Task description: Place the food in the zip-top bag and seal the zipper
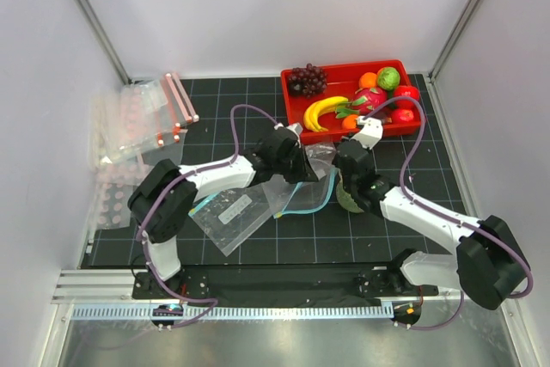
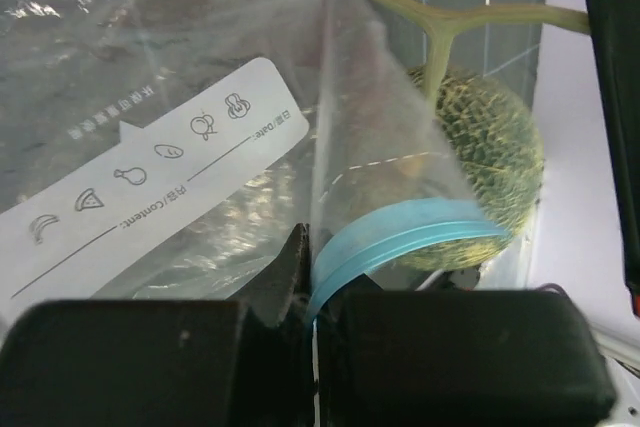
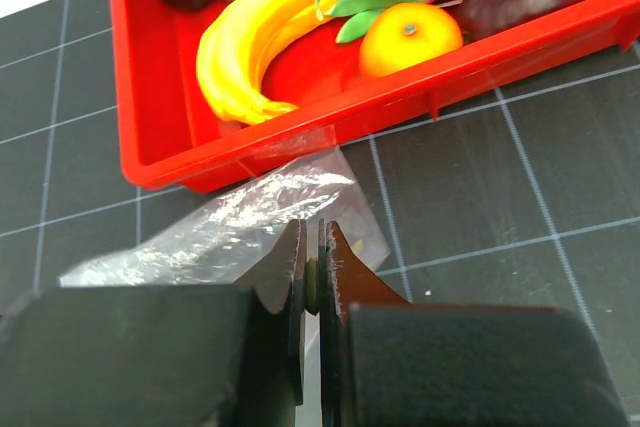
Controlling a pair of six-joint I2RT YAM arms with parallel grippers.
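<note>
A clear zip bag (image 2: 215,37) with a blue zipper (image 2: 410,227) has its rim pinched by my left gripper, which is shut on it. The netted green melon (image 2: 495,157) is at the bag's right, partly seen through clear film; whether any of it is inside I cannot tell. Its forked stem (image 2: 440,22) runs to my right gripper, shut on a small greenish bit of it. From above, the melon (image 1: 348,201) is mostly covered by the right gripper, and the blue zipper (image 1: 322,202) curves just left of it.
Behind the grippers stands a red tray (image 1: 294,118) holding grapes, bananas (image 1: 322,112), oranges and other fruit; the bag's film reaches its front wall. A flat labelled bag (image 1: 234,212) lies front left. More bags (image 1: 142,118) are stacked far left. Tiles at the right front are bare.
</note>
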